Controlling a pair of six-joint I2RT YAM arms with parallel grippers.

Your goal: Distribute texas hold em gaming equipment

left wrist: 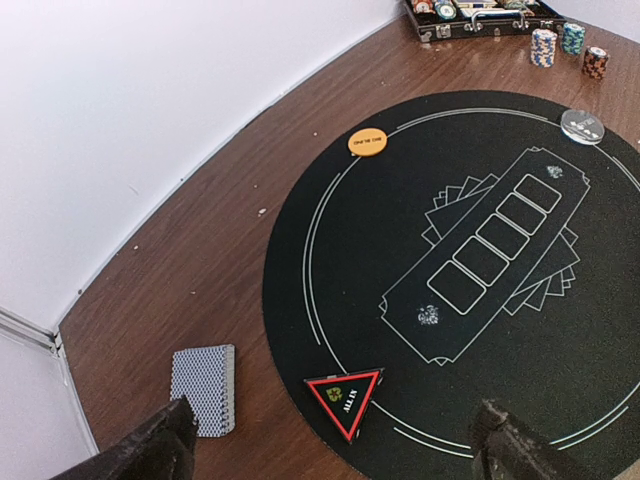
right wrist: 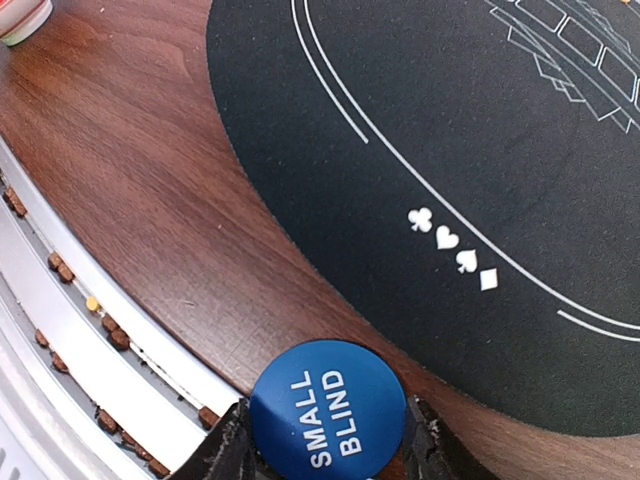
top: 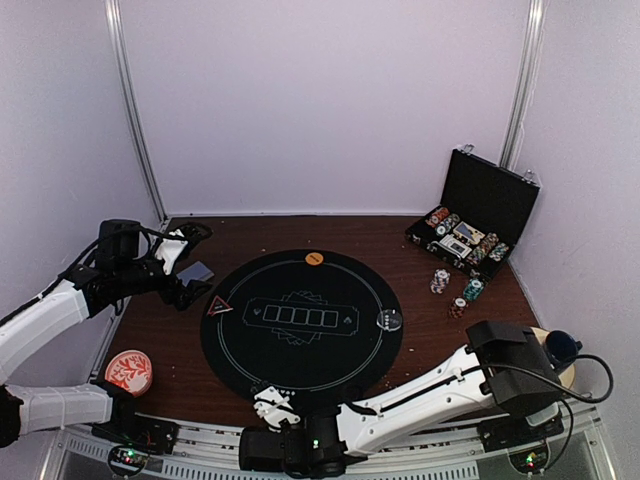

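Observation:
In the right wrist view a blue SMALL BLIND disc (right wrist: 328,410) lies face up between the fingers of my right gripper, close to the mat's near edge. Both fingers reach the disc's sides; whether they press on it is unclear. My left gripper is open and empty, above the left part of the table. Below it are a card deck (left wrist: 203,390) and the triangular ALL IN marker (left wrist: 345,398). An orange disc (top: 314,258) and a clear disc (top: 389,320) sit on the round black mat (top: 300,360).
At the back right stands an open chip case (top: 460,240), with several chip stacks (top: 458,307) in front. A round red-and-white item (top: 129,372) is at the front left. The metal rail (right wrist: 90,330) runs close beside the blue disc.

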